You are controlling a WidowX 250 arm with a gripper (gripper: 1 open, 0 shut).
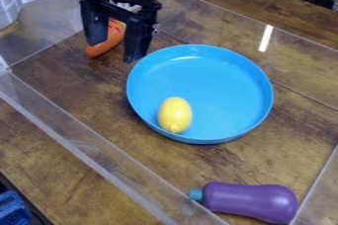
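Observation:
My black gripper (115,41) hangs at the upper left, open, its fingers above and in front of an orange carrot (102,45) that is partly hidden behind it. A blue plate (224,91) lies right of the gripper, with a yellow lemon-like object (175,115) on it. A purple eggplant (251,200) with a teal end lies at the lower right.
The wooden table (79,145) is mostly clear around these. Clear rails run along the left and lower right. A blue object (11,211) shows at the lower-left corner, outside the rail.

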